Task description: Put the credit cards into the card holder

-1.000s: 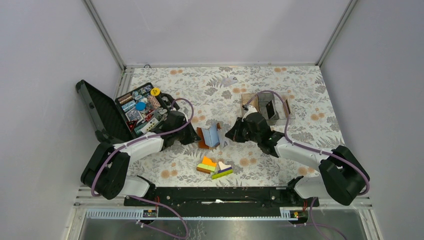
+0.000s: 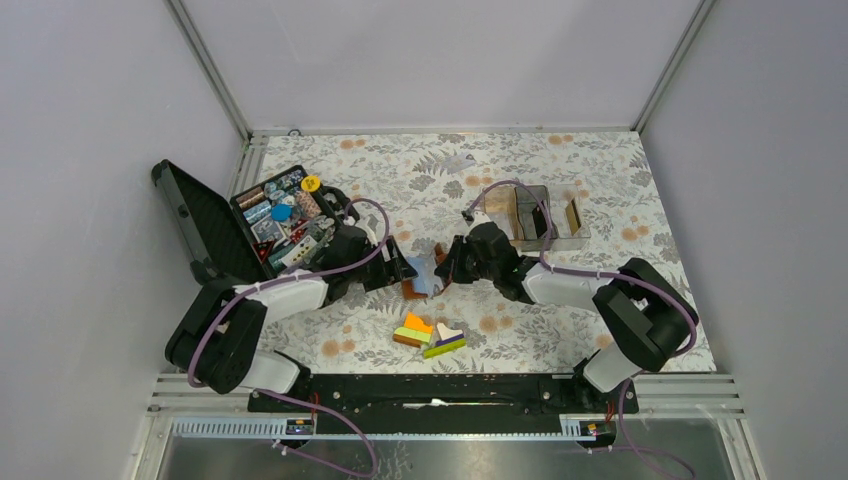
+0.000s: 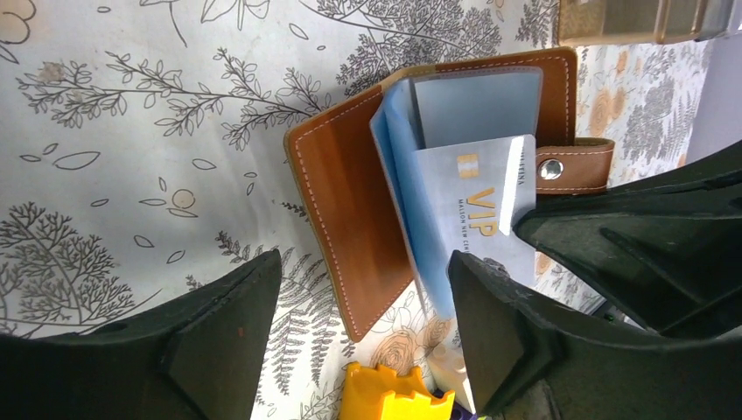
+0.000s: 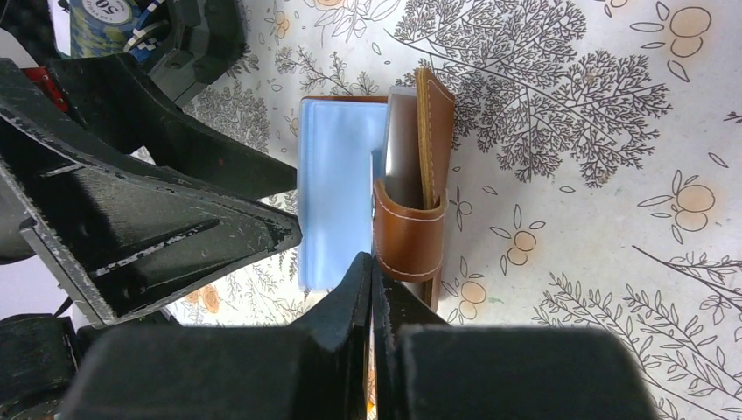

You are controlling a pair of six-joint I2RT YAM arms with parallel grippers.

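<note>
The brown leather card holder point(image 3: 350, 219) point(image 4: 409, 232) stands open on the table at the centre, with light blue sleeves point(image 3: 411, 201) point(image 4: 337, 192) inside. A white VIP card point(image 3: 477, 201) lies against the sleeves in the left wrist view; how far it sits in one cannot be told. My left gripper point(image 2: 395, 260) is open at the holder's left side, nothing seen held between its fingers. My right gripper point(image 2: 446, 268) is shut at the holder's right side, its tips at the strap and card edge.
An open black case point(image 2: 200, 225) with small items is at the left, a clear compartmented box point(image 2: 560, 235) at the back right. Coloured blocks point(image 2: 445, 345) lie in front of the holder. The back middle of the table is clear.
My right gripper has moved left onto the card holder, and the card has moved in against the sleeves. My left gripper has moved slightly right toward the holder.
</note>
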